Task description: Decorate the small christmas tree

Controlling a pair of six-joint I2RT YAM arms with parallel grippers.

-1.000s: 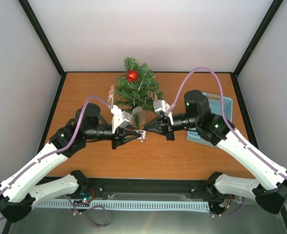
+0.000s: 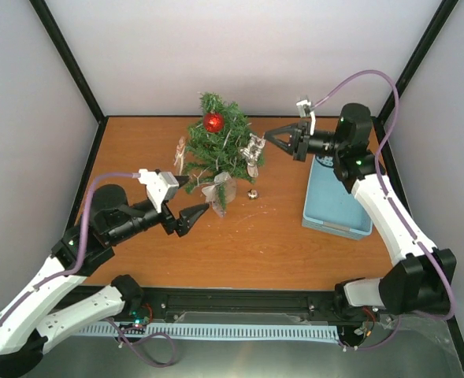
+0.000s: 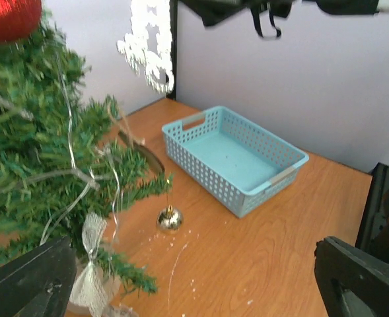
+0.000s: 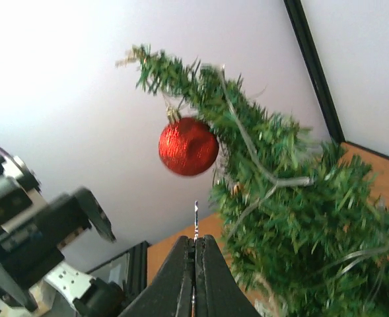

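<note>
The small tree (image 2: 216, 142) stands mid-table with a red bauble (image 2: 213, 122) near its top. My right gripper (image 2: 269, 135) is raised at the tree's upper right, shut; a silvery ornament (image 2: 254, 150) hangs below its fingertips, seen also as a glittery white shape (image 3: 151, 43) in the left wrist view. In the right wrist view, only a thin glittery edge shows at the shut fingertips (image 4: 195, 257). My left gripper (image 2: 196, 196) stands open at the tree's lower left, nothing between its fingers. A small bell (image 3: 170, 217) is right of the tree.
The blue basket (image 2: 335, 230) at the right of the table looks empty in the left wrist view. The front of the wooden table (image 2: 239, 260) is clear. Walls and black frame posts surround the table.
The right gripper has risen to the back right, the silvery ornament moving with it from the front middle. The left gripper has drawn back leftward, apart from the ornament, and stands wider.
</note>
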